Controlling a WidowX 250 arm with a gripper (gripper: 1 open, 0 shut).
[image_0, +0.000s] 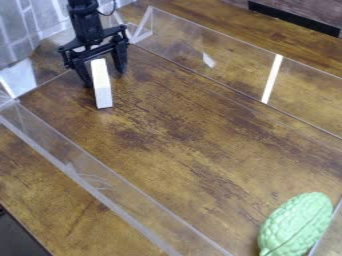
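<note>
My black gripper is in the upper left, lowered around the top of an upright white block, with one finger on each side. Whether the fingers press on the block is hard to tell at this size. A green textured oval object lies at the bottom right, far from the gripper.
Clear plastic walls border the wooden work area, whose middle is bare. A white strip is on the far wall. Pale translucent material stands behind the arm at the left.
</note>
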